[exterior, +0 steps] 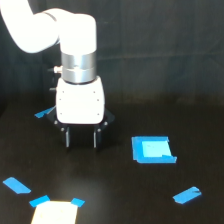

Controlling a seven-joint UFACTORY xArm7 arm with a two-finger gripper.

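Note:
My gripper point(81, 142), white with dark fingers, hangs on the left side above a black table. Its two thin fingers point(67, 139) point down and stand well apart, so it is open. Nothing shows between them. To its right lies a pale blue square point(155, 149) inside a blue tape outline point(136, 152). A bright cream-white square point(54, 213) lies at the bottom left, cut off by the frame's lower edge.
Blue tape strips lie at the left point(16, 185), the lower right point(187, 195) and behind the gripper point(44, 112). More tape borders the cream square. A dark curtain point(160, 50) closes off the back. The table's middle is clear.

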